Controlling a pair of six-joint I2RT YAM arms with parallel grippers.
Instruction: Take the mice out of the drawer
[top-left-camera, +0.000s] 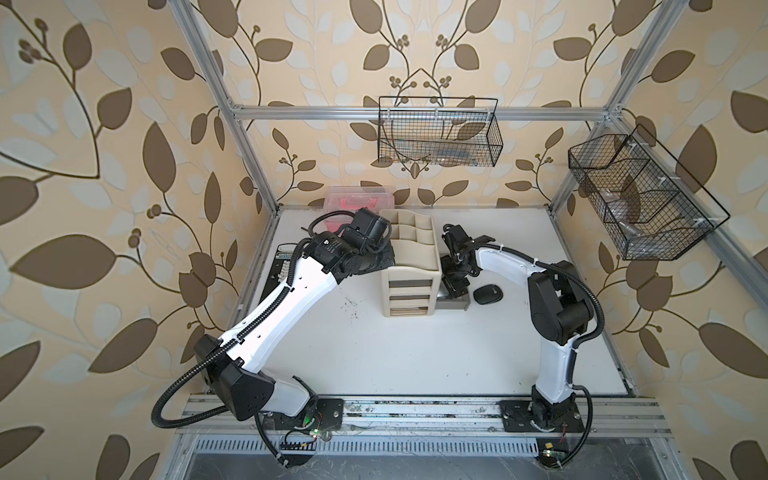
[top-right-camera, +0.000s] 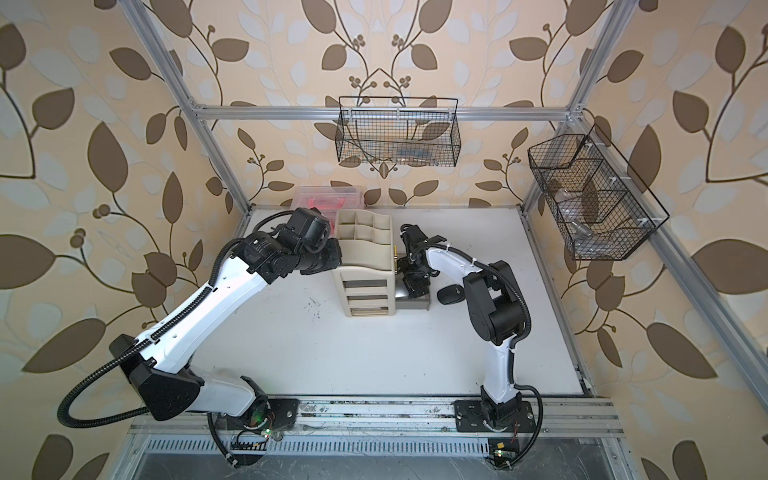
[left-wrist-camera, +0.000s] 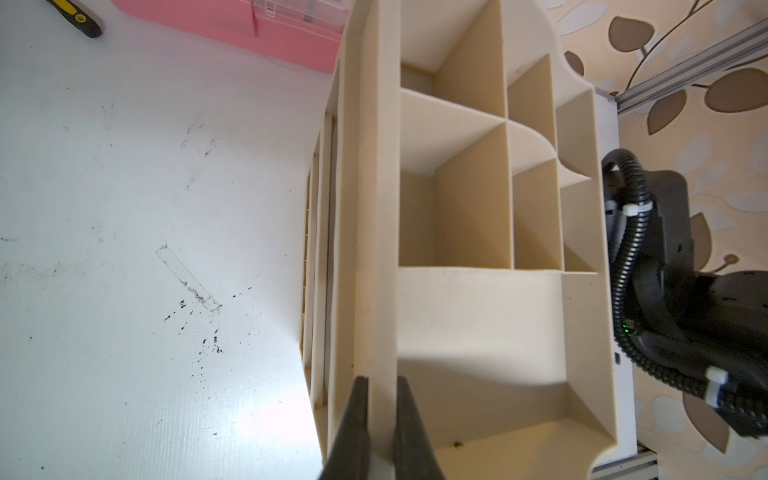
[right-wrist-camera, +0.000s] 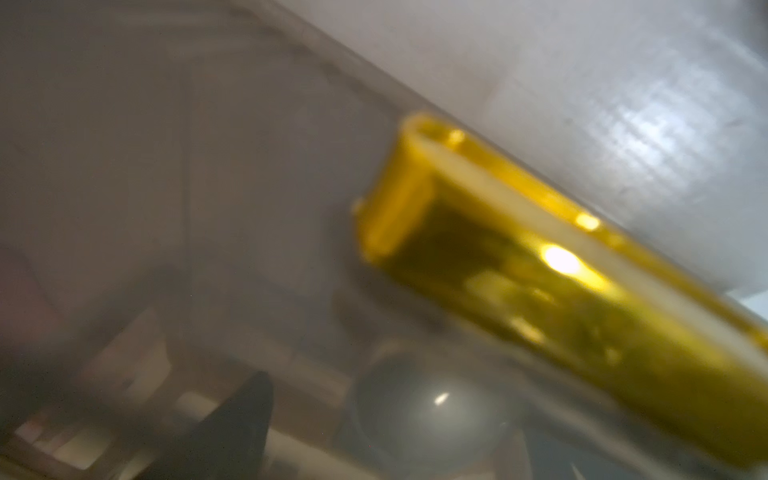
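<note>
A beige drawer cabinet (top-left-camera: 410, 280) stands mid-table, a grey drawer (top-left-camera: 455, 304) pulled out on its right. My left gripper is shut on the cabinet's top left rim, a finger to either side of it. My right gripper (top-left-camera: 457, 286) is inside the drawer, open. In the right wrist view, a rounded shiny grey mouse (right-wrist-camera: 432, 412) lies between its fingers; I cannot tell if they touch it. A black mouse (top-left-camera: 488, 294) rests on the table, just right of the drawer.
A blurred, glossy gold piece (right-wrist-camera: 512, 280) lies close to the right wrist camera. Behind the cabinet is a pink box (left-wrist-camera: 216, 20). A black keyboard (top-left-camera: 277, 272) sits at the left, partly behind my left arm. The front table is clear.
</note>
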